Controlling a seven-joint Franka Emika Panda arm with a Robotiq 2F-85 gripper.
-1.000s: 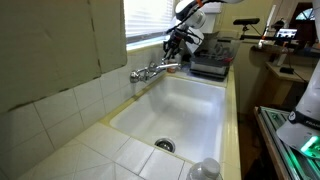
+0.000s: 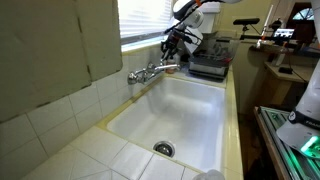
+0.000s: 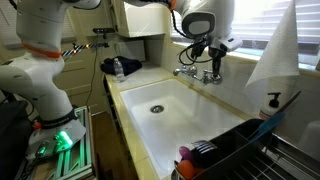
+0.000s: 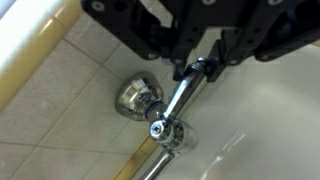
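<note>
The chrome faucet is mounted on the tiled wall above the white sink. Its lever handle runs up between the dark fingers of my gripper in the wrist view, and the fingers are shut on it. Exterior view 2 has the gripper just above the right side of the faucet, reached from above by the white arm. The exact contact on the handle is small and partly covered by the fingers.
A dark dish rack with dishes stands beside the sink. A soap bottle and hanging paper towel are by the wall. A clear vessel sits at the near counter edge. The basin around the drain is empty.
In exterior view 1 the clear vessel and the drain appear slightly lower in the picture than before. The gripper stays at the faucet with no clear movement.
</note>
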